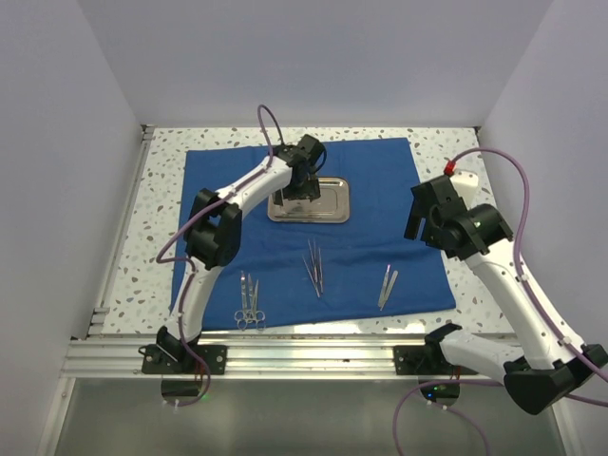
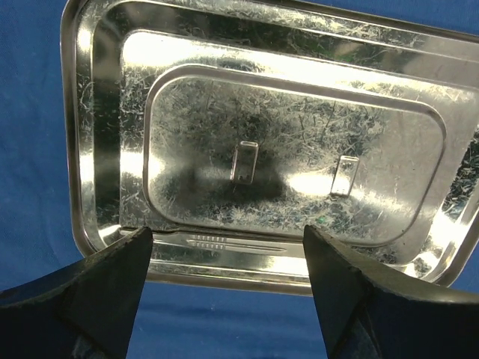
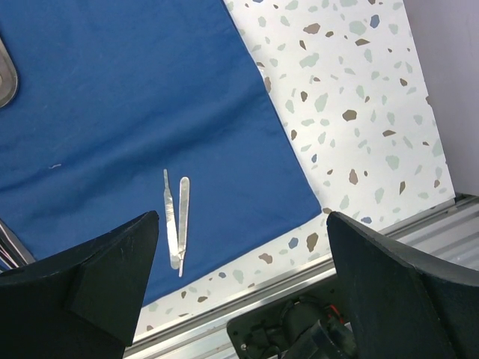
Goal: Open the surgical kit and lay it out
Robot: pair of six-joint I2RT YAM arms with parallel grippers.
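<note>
My left gripper (image 1: 296, 192) is open over the steel tray (image 1: 339, 199); in the left wrist view its fingers frame a thin metal instrument (image 2: 217, 241) lying along the tray's near side (image 2: 75, 134). My right gripper (image 1: 416, 228) stands open above the right part of the blue cloth (image 1: 380, 161). In the right wrist view two slim scalpel-like handles (image 3: 170, 217) lie side by side on the cloth. Forceps-like instruments (image 1: 317, 271) lie in a group at the centre front. Scissor-like instruments (image 1: 251, 313) lie at the front left.
The speckled table (image 1: 142, 247) surrounds the cloth, with metal rails along its front and side walls around it. Bare cloth is free behind the tray and at its right.
</note>
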